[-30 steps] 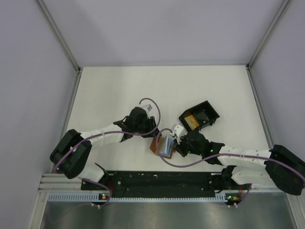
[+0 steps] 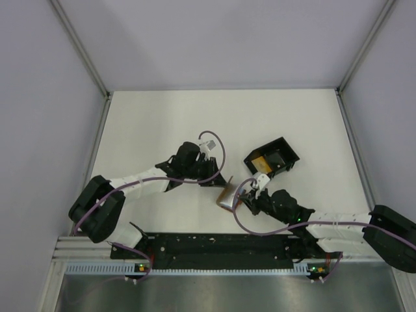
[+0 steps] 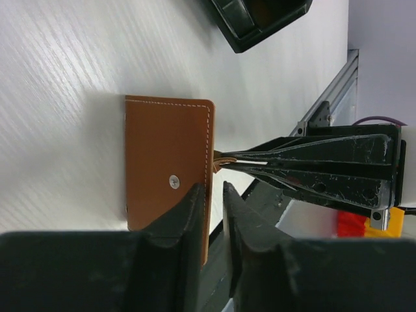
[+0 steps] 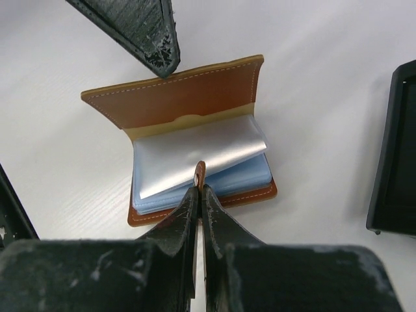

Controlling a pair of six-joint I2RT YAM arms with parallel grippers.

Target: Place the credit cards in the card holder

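Observation:
The brown card holder (image 2: 225, 197) stands partly unfolded on the table between both grippers. One cover (image 4: 188, 97) is raised, and clear sleeves (image 4: 195, 153) lie over the other. My left gripper is slightly open around the raised cover's edge; in the right wrist view its finger (image 4: 162, 55) meets that cover's top. My right gripper is shut on a thin brown edge of the holder, whose tip shows between its fingertips. Behind them, a black box (image 2: 252, 160) holds an orange card (image 2: 262, 164) and a dark card (image 2: 276, 158).
In the right wrist view, the black box's rim (image 4: 383, 156) stands to the right of the holder. White table (image 2: 169, 117) lies bare to the back and left. Loose cables (image 2: 223, 153) loop above both grippers.
Over the last second the holder and both grippers have shifted to the right. The holder has turned, and its sleeves now look flatter. The box and its cards have not moved.

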